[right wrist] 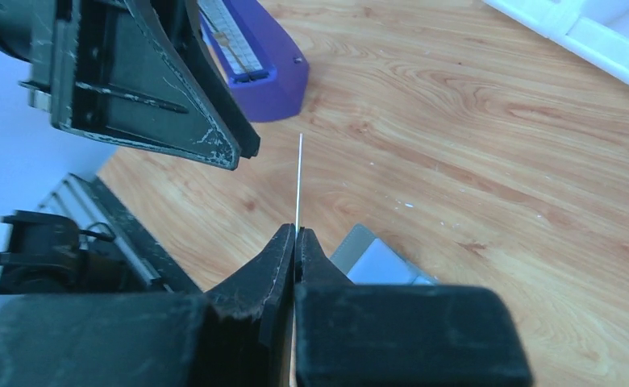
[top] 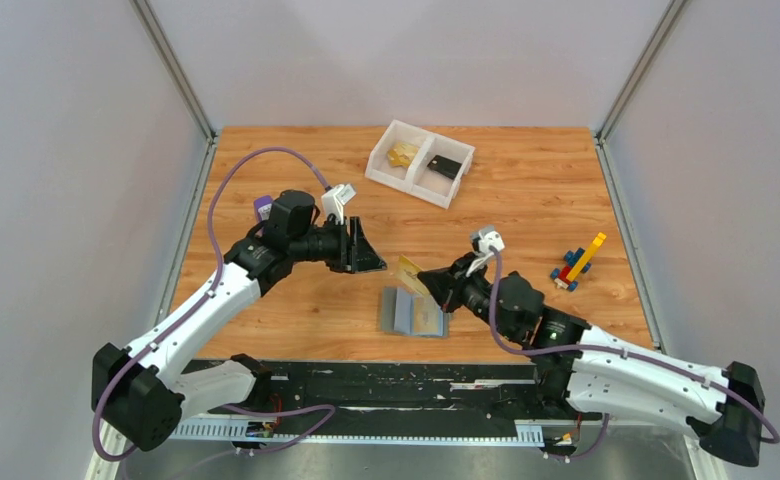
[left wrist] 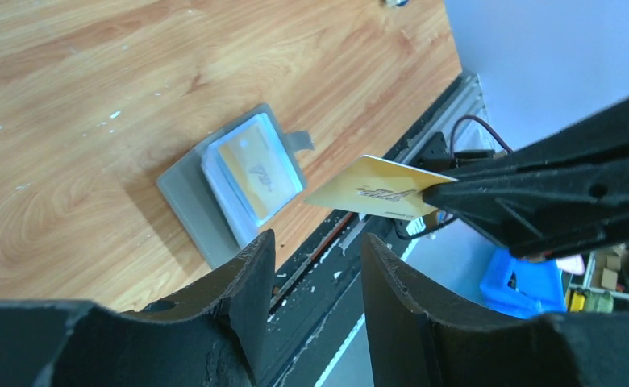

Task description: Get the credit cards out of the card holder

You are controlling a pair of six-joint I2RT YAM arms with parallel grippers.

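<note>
A gold card (top: 409, 272) stands out from my right gripper (top: 429, 284), which is shut on its edge above the table. The left wrist view shows the card (left wrist: 368, 187) side-on with dark lettering, and the right wrist view shows it edge-on as a thin line (right wrist: 299, 177). The grey card holder (left wrist: 189, 201) lies open on the table below, with another pale gold card (left wrist: 256, 168) in its clear pocket. My left gripper is open, its fingers apart and nothing between them, just left of the held card.
At the back stands a white two-part tray (top: 419, 187) with a yellow item (top: 402, 154) and a black item (top: 444, 166). A purple device (right wrist: 272, 89) lies behind the left arm. Toy blocks (top: 578, 264) sit at right. The table's right back is clear.
</note>
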